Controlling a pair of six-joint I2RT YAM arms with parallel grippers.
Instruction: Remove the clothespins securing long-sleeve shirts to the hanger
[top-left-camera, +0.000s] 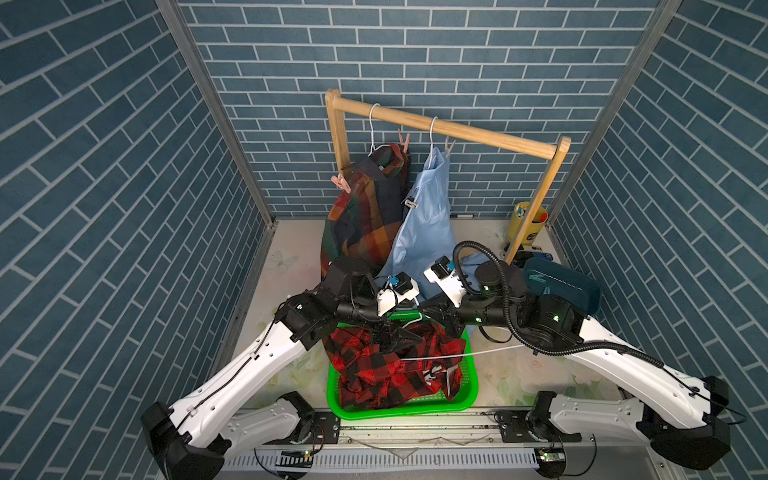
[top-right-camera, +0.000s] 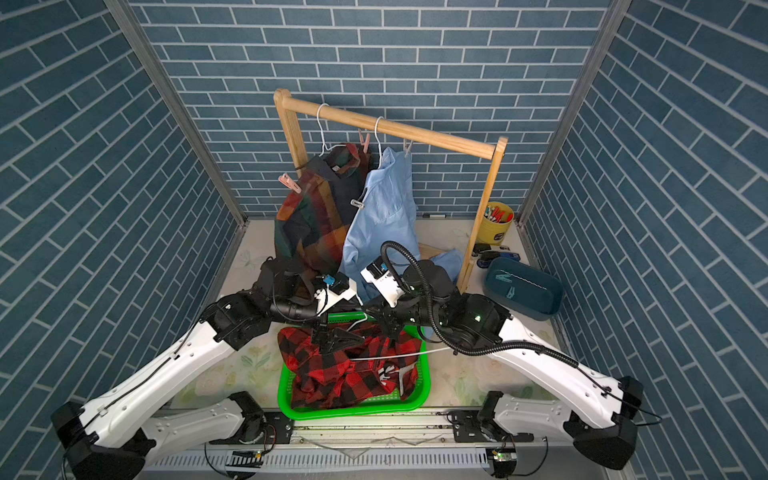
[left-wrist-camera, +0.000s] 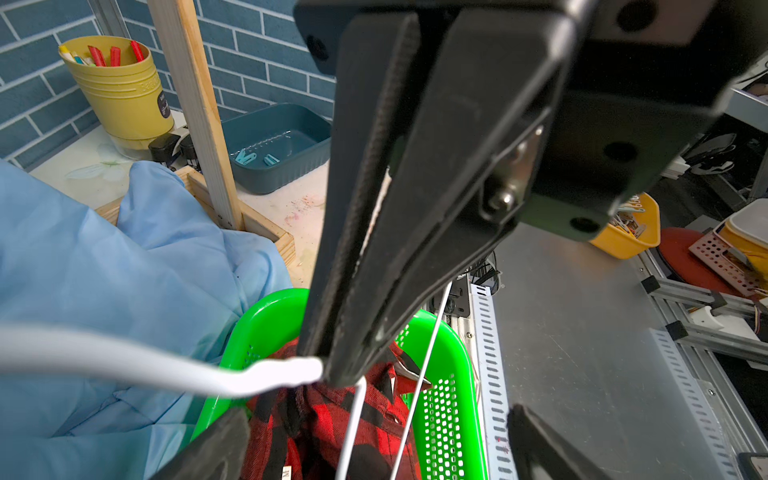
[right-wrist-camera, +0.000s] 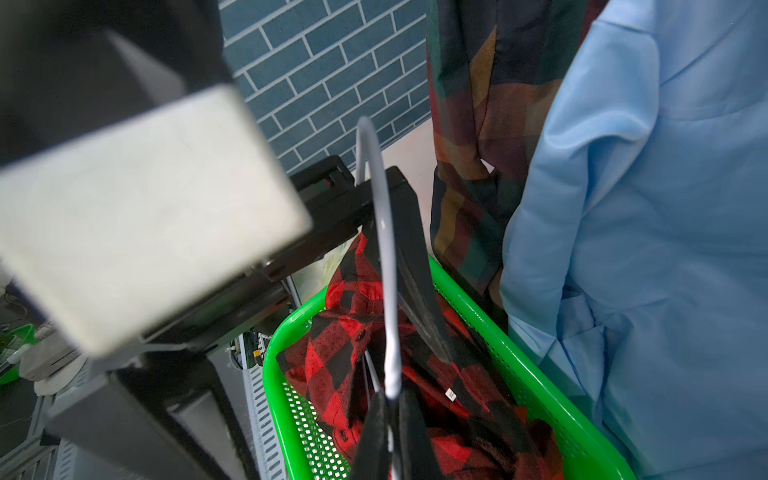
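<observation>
A red-and-black plaid shirt (top-left-camera: 376, 368) lies in the green basket (top-left-camera: 470, 384). A white wire hanger (right-wrist-camera: 388, 304) runs between the fingers of my right gripper, which is shut on it above the basket. My left gripper stands open over the shirt, its fingers wide apart on either side of the hanger. Pale clips (top-left-camera: 433, 373) lie in the dark teal bin. On the rack, a dark multicoloured plaid shirt (top-left-camera: 364, 208) carries pink clothespins (top-left-camera: 341, 183), and a light blue shirt (top-left-camera: 426, 208) carries pale ones (top-left-camera: 410, 203).
The wooden rack (top-left-camera: 448, 127) spans the back. At the right are a yellow bucket (left-wrist-camera: 120, 88) of markers and a dark teal bin (left-wrist-camera: 280, 140) with pale clips inside. The two arms are close together over the basket. Tabletop left of the basket is clear.
</observation>
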